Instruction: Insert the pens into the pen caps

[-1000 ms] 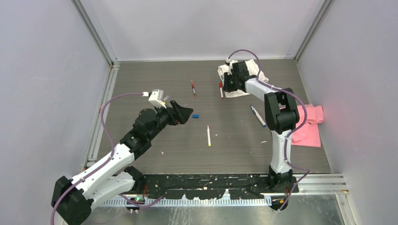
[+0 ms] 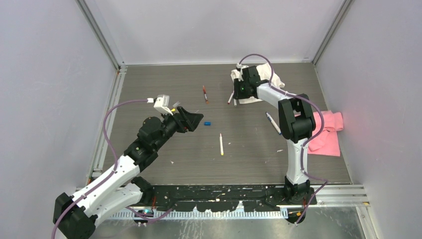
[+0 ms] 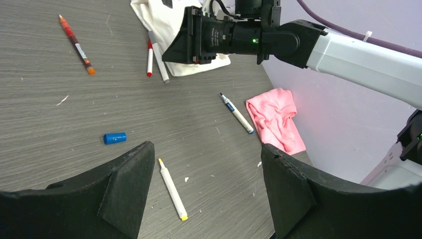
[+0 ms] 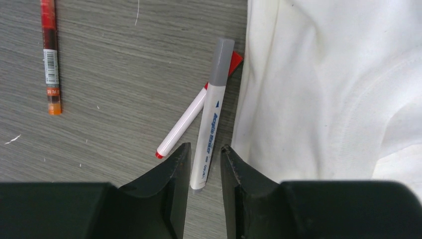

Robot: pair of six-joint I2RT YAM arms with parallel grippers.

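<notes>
My right gripper is low by the white cloth (image 2: 268, 74), over a grey-capped marker (image 4: 209, 134) lying on a red-capped pen (image 4: 181, 119). Its fingertips are close together; whether they grip anything is unclear. My left gripper hangs open over the mid-left table. Below it lie a yellow-tipped white pen (image 2: 221, 144) and a blue cap (image 2: 207, 123). An orange-red pen (image 2: 205, 94) lies farther back, and a blue-tipped white marker (image 2: 272, 123) lies to the right.
A folded pink cloth (image 2: 323, 142) lies at the right edge below the right arm. The table (image 2: 189, 164) is mostly clear at the front and left, with small scraps on it.
The right gripper has shifted slightly left. A red-capped pen beside it now lies at a different angle, with the grey-capped marker across it. The left arm is nearly still.
</notes>
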